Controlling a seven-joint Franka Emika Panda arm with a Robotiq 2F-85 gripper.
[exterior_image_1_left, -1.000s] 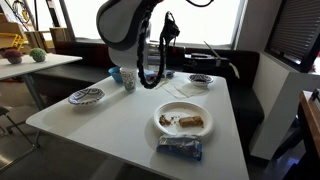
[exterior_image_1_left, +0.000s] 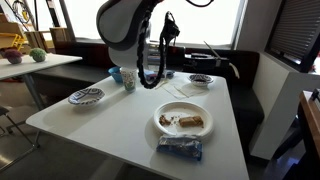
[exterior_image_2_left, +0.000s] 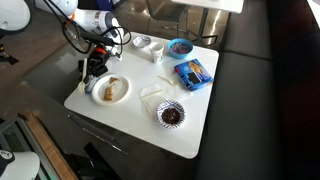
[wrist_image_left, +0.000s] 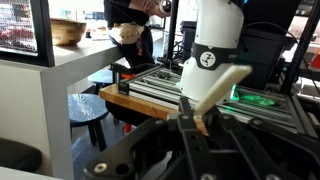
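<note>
In the wrist view my gripper is shut on a pale, stick-like object (wrist_image_left: 222, 88), which juts up from between its dark fingers; its kind cannot be told. My dark gripper and arm are at the left edge of the table in exterior view 2, close to the white plate (exterior_image_2_left: 124, 92), but the fingertips are too small to make out there. Brown food pieces (exterior_image_1_left: 190, 121) lie on the white plate (exterior_image_1_left: 182, 132). A blue and silver packet (exterior_image_1_left: 180, 147) rests in front of that plate.
Patterned bowls (exterior_image_1_left: 86, 96) (exterior_image_2_left: 171, 114), a cup (exterior_image_2_left: 156, 50), a blue bowl (exterior_image_2_left: 180, 47) and a blue package (exterior_image_2_left: 194, 73) stand on the white table (exterior_image_1_left: 125, 135). Its near left part is clear. A cabinet with a wooden bowl (wrist_image_left: 68, 31) shows in the wrist view.
</note>
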